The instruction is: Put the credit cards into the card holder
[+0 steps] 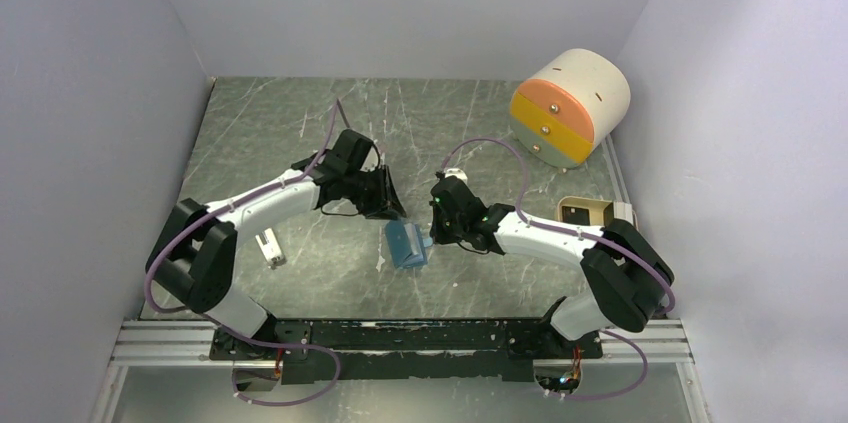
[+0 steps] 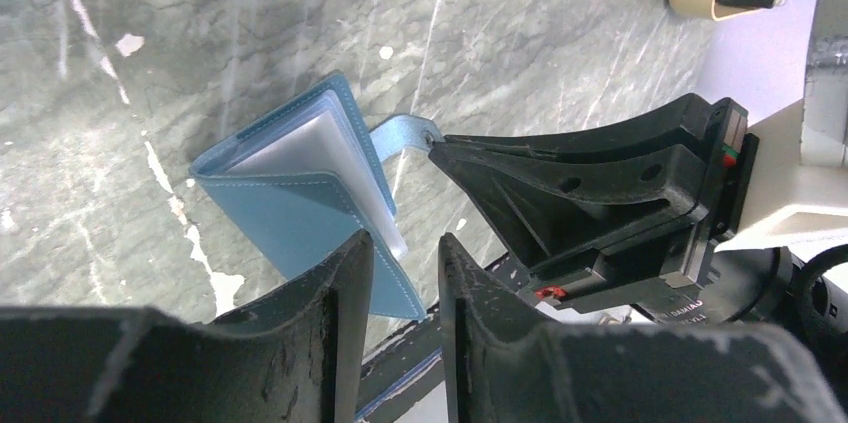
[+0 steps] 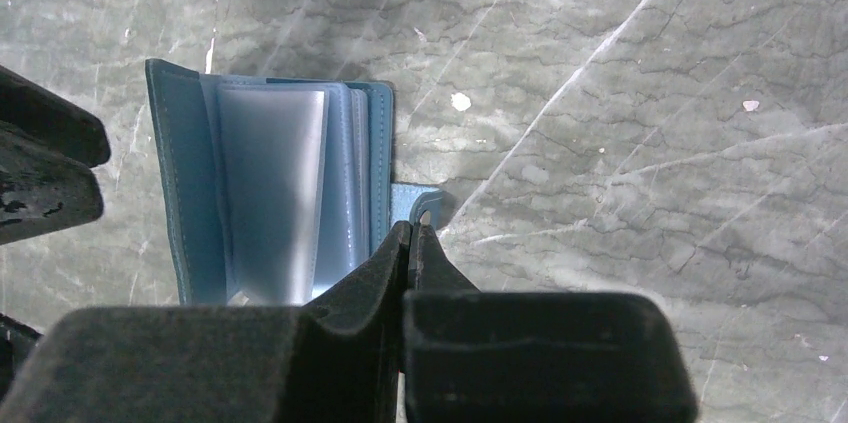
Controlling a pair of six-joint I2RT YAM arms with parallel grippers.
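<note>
The blue card holder (image 1: 404,245) stands partly spread on the table in front of both arms, white inner sleeves (image 3: 268,183) showing between its covers. From its side sticks a strap (image 2: 402,131), whose end is pinched in the tips of my right gripper. Over the holder's edge hangs my left gripper, its fingers parted with nothing between them. In the right wrist view the left fingers (image 3: 50,205) appear beside the holder, not touching it. I cannot make out any separate credit card in the holder.
A small white object (image 1: 270,248) lies on the left of the table. At the right edge is a tan box with dark contents (image 1: 585,211). A barrel-shaped drawer cabinet (image 1: 570,106) fills the back right. The table's back middle is clear.
</note>
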